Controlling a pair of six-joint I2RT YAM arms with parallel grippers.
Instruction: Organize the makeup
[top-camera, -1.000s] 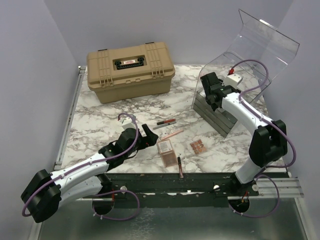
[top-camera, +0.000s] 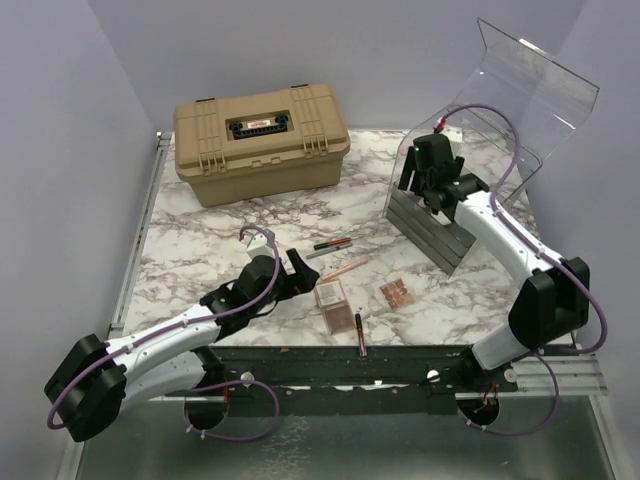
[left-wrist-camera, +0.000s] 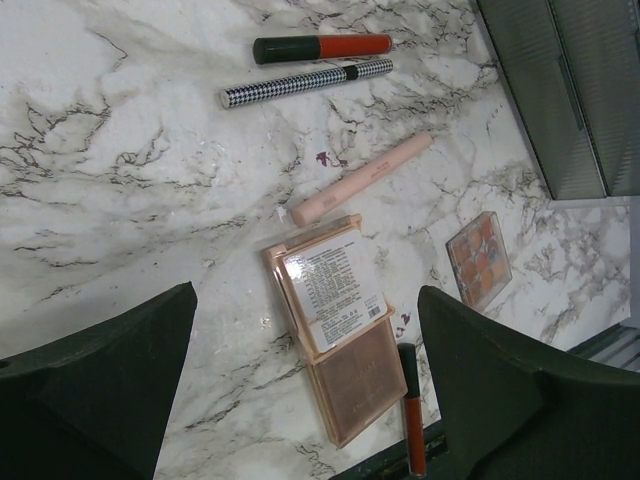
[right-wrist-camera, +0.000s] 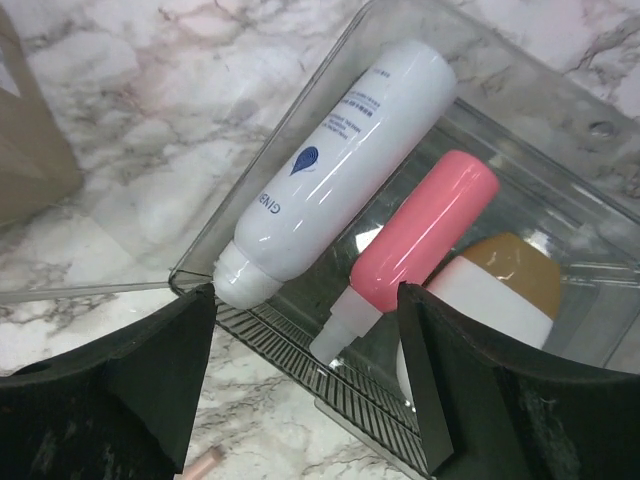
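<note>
My right gripper is part open over the clear organizer (top-camera: 430, 240), which holds a white bottle (right-wrist-camera: 335, 170), a pink bottle (right-wrist-camera: 420, 230) and a white-and-tan bottle (right-wrist-camera: 500, 290); nothing shows between its fingers. My left gripper stands open above the table, near two stacked compacts (left-wrist-camera: 330, 290). Also lying loose are a red tube (left-wrist-camera: 350, 46), a houndstooth pencil (left-wrist-camera: 285, 85), a pink stick (left-wrist-camera: 360, 175), a small palette (left-wrist-camera: 478, 260) and a dark-capped red tube (left-wrist-camera: 413, 420) by the front edge.
A tan toolbox (top-camera: 255, 165) stands at the back left. The organizer's transparent lid (top-camera: 530, 80) is raised at the back right. The left of the table (top-camera: 170, 260) is clear between the toolbox and my left arm.
My right gripper moved left and toward the rear over the organizer. The left arm and loose items are unchanged.
</note>
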